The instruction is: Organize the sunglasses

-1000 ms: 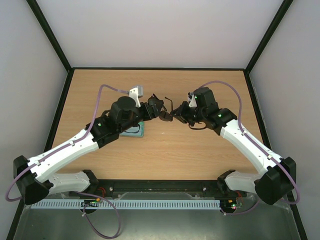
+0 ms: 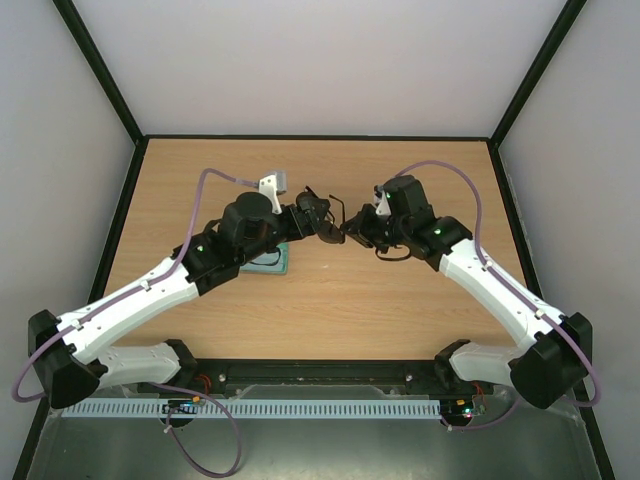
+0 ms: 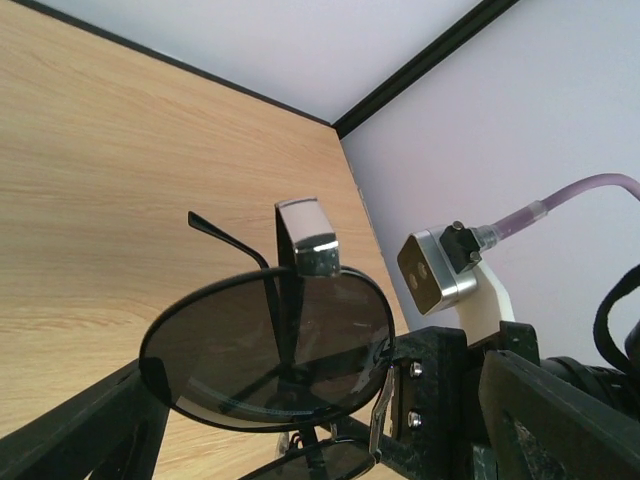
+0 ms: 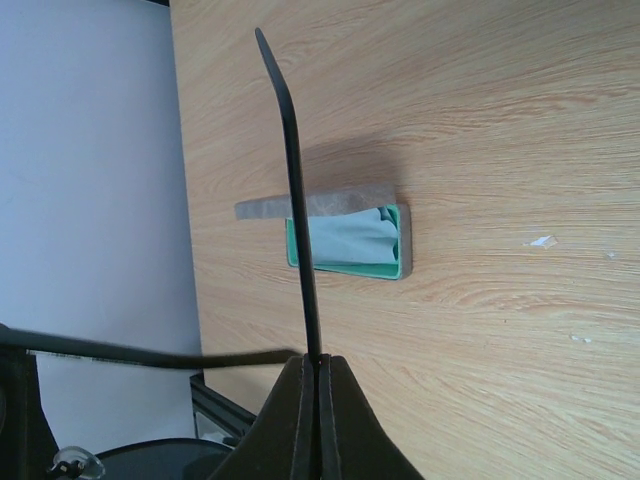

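Dark sunglasses point(image 3: 250, 340) hang in the air between both arms, above the table. My right gripper is shut on one thin black temple point(image 4: 296, 190), which sticks up from between the fingertips. The other temple point(image 4: 150, 355) crosses at the left of the right wrist view. My left gripper is open, its fingers point(image 3: 95, 430) apart on either side of one lens. The second lens is partly cut off below. From the top, the lenses point(image 2: 331, 233) sit between the two grippers, partly covered by the left one.
An open grey-and-green case point(image 4: 398, 262) with a light blue cloth point(image 4: 350, 240) inside lies on the table. In the top view the left arm partly covers the case point(image 2: 270, 267). Small scraps point(image 4: 542, 241) lie on the otherwise bare wood.
Very little differs: in the top view the left gripper's end and the upper lens sit a touch farther right than about a second ago. The right arm has shifted slightly left.
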